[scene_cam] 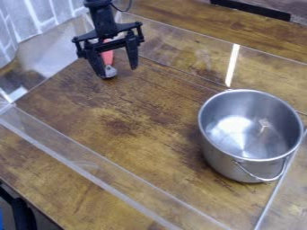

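Note:
My black gripper (108,56) is at the upper left, its two fingers spread apart and pointing down, over a utensil (106,56) with a red handle and a small metal head. The gripper partly hides the handle; whether it touches it I cannot tell. A large steel pot (249,133) with a wire handle sits at the right of the wooden surface.
The wooden table (132,144) is bare through its middle and front. Clear plastic-like borders run along the left and back of the work area.

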